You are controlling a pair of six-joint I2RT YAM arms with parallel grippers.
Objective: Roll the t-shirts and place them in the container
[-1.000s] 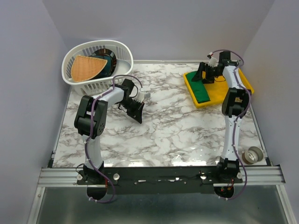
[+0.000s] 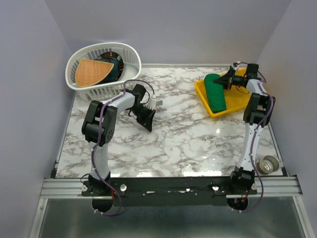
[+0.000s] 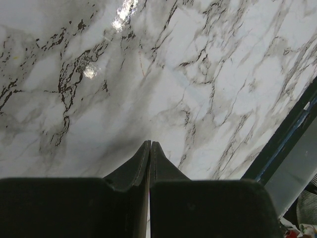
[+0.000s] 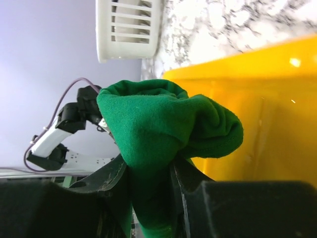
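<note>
A green T-shirt (image 2: 215, 96) lies in the left part of the yellow bin (image 2: 237, 105) at the back right. My right gripper (image 2: 224, 81) is shut on the shirt near its back end; in the right wrist view a bunched fold of green cloth (image 4: 148, 124) rises between its fingers. My left gripper (image 2: 148, 125) is shut over bare marble (image 2: 173, 144) at the centre left, with nothing between its fingertips in the left wrist view.
A white basket (image 2: 79, 89) holding an orange item and dark items stands at the back left. A metal cup (image 2: 267, 165) sits at the front right. The middle and front of the table are otherwise clear.
My right gripper has moved to the right inside the bin, carrying green cloth, and the shirt's visible shape has shifted. The left arm has barely moved.
</note>
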